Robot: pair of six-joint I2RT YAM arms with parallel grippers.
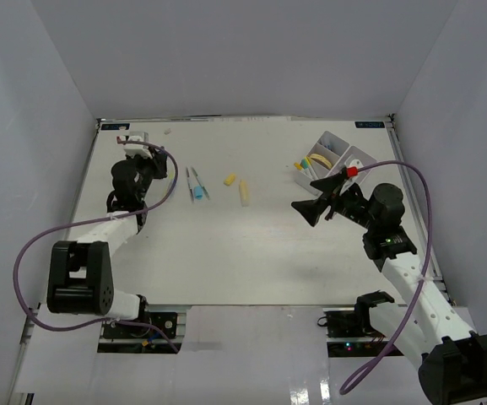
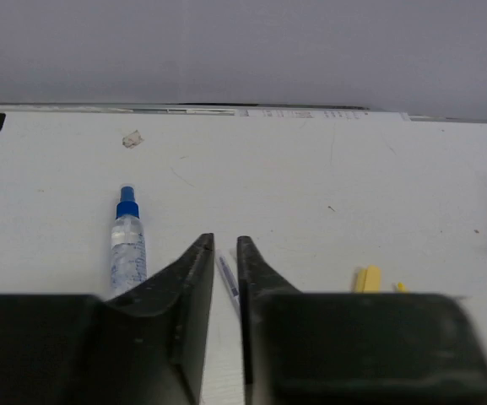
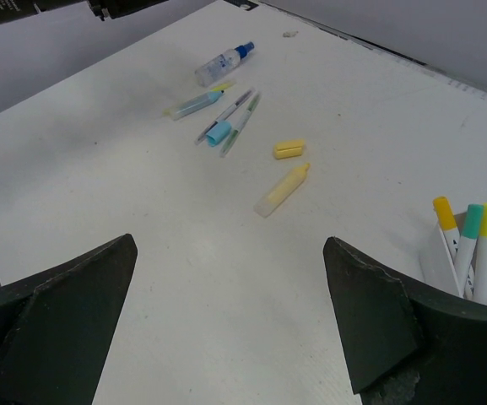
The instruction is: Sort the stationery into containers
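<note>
Left gripper hangs above the left of the table, its fingertips slightly apart, nothing visible between them. A spray bottle (image 2: 128, 251) stands out beyond it in the left wrist view. Pens (image 3: 240, 125), a blue cap (image 3: 219, 132), a blue tube (image 3: 193, 104), a small yellow piece (image 3: 288, 148) and a pale yellow tube (image 3: 281, 188) lie mid-table. My right gripper is wide open and empty, just left of the compartment container (image 1: 357, 156), which holds markers (image 3: 485, 253) and other yellow items.
A small scrap (image 2: 132, 139) lies near the back edge. The front middle of the white table (image 1: 235, 253) is clear. Grey walls bound the table at back and sides.
</note>
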